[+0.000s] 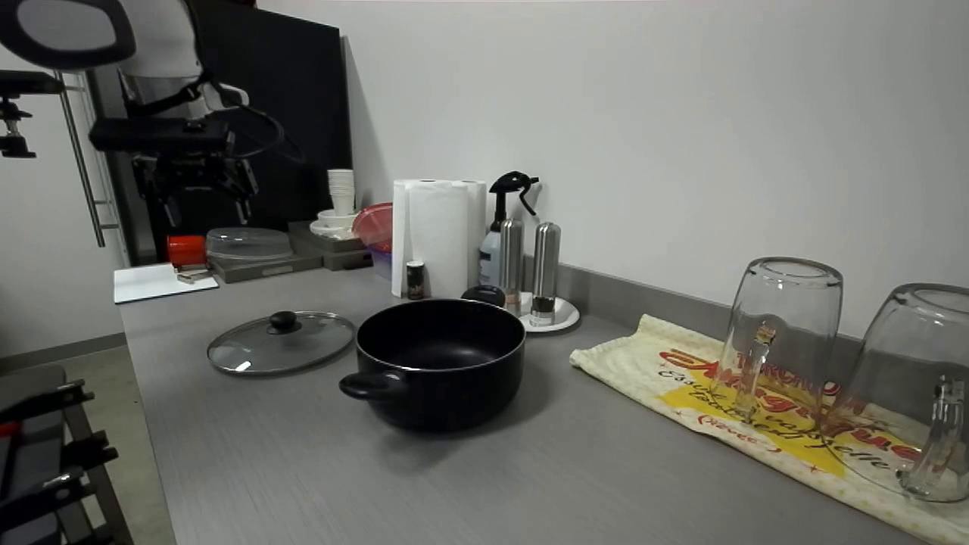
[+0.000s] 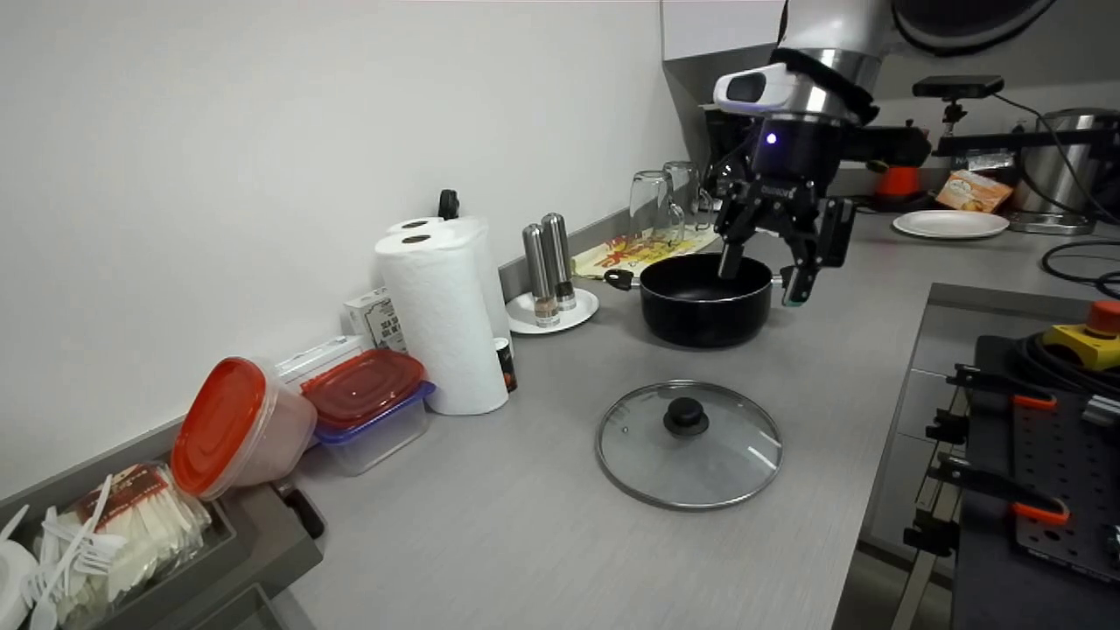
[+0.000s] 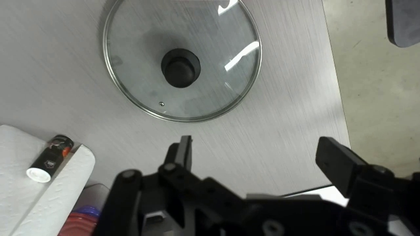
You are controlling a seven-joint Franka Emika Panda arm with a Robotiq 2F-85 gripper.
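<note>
A round glass lid (image 2: 640, 462) with a black knob (image 2: 687, 416) lies flat on the counter, knob up. Beside it stands an uncovered black pot (image 1: 445, 390), which looks empty as far as its inside shows. My gripper (image 1: 209, 218) is in the air above the counter, apart from the lid and the pot. Its two fingers are spread wide, and in the wrist view only bare counter shows between the fingertips. From the wrist, the whole knob is visible, ahead of the fingers, though the lid's far rim is cut off by the frame.
Paper towel rolls (image 2: 446, 315) and two metal grinders (image 1: 545, 263) on a white plate (image 1: 565, 315) line the wall. Glass mugs (image 1: 781, 336) stand upside down on a printed cloth (image 1: 636, 363). Around the lid the counter is otherwise clear, up to its open edge.
</note>
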